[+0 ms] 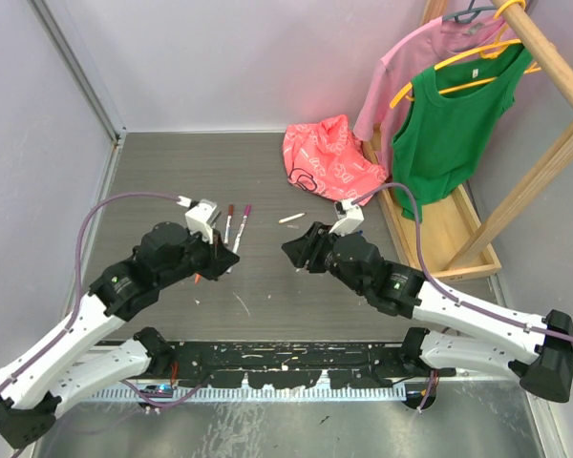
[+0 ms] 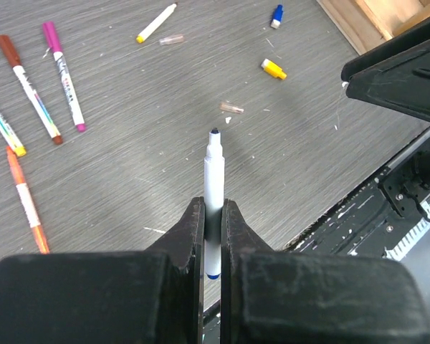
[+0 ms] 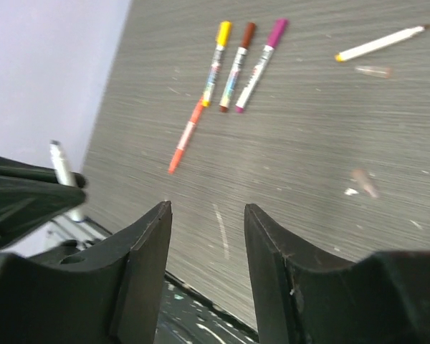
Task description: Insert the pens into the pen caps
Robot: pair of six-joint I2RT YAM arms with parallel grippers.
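My left gripper is shut on an uncapped white pen [image 2: 213, 179], held upright with its dark tip up. My right gripper is open, empty, a short way right of the left one. On the table lie a purple pen [image 2: 67, 86], a brown pen [image 2: 34, 97], a yellow-ended pen [image 2: 1, 123], an orange pen [image 2: 26, 201] and a thin white pen [image 2: 158, 21]. A blue cap [image 2: 276, 16] and a yellow cap [image 2: 273, 69] lie apart to the right.
A pink bag [image 1: 325, 157] lies at the back. The wooden clothes rack [image 1: 554, 172] with hanging garments fills the right side. Small clear pieces [image 2: 230, 107] lie mid-table; much of the grey table is bare.
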